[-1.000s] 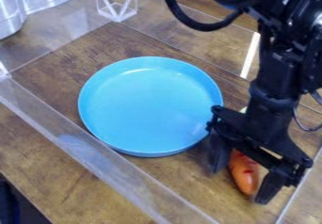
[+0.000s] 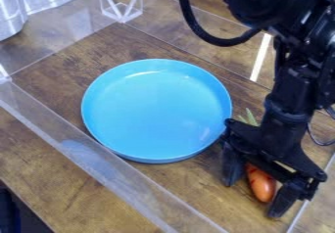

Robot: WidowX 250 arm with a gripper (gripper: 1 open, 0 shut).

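Observation:
A black gripper (image 2: 256, 184) hangs low at the right, its open fingers on either side of an orange carrot (image 2: 262, 186) with a green top, which lies on the wooden surface and is partly hidden under the gripper. A round light-blue plate (image 2: 156, 108) lies to the left of the gripper, apart from it.
Clear plastic strips (image 2: 78, 153) run along the lower left and across the back, with a small white bracket (image 2: 119, 9) at the back. A white cloth (image 2: 20, 4) is at the upper left. Bare wood surrounds the plate.
The gripper and arm have shifted slightly to the right over the last second, staying low around the carrot. The plate has not moved.

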